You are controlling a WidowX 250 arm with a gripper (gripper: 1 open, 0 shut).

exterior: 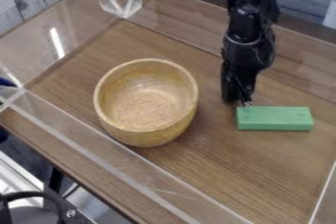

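Observation:
My black gripper [237, 94] hangs low over the table at the centre right, its tip just behind and left of a green block [273, 118]. It looks shut, with nothing visible between its fingers, though the tip is small and dark. A wide wooden bowl [144, 102] stands to the left of the gripper, apart from it.
The wooden table [197, 189] has clear room at the front and at the back left. Transparent walls edge it, and a small clear angular piece [121, 2] is at the back left. Dark cables lie at the front left corner.

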